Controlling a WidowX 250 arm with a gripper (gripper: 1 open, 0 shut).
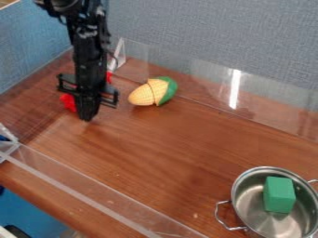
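Observation:
My black gripper (87, 110) is low over the table at the back left, its tips down at a red object (69, 99) that is largely hidden behind it. Whether anything is between the fingers cannot be made out. A yellow toy corn with a green husk (152, 92) lies just to the right. A steel pot (254, 212) with a green block (278, 193) inside sits at the front right.
The wooden table (162, 158) is clear through its middle. Transparent panels edge it at the back and front left, with blue and grey walls behind.

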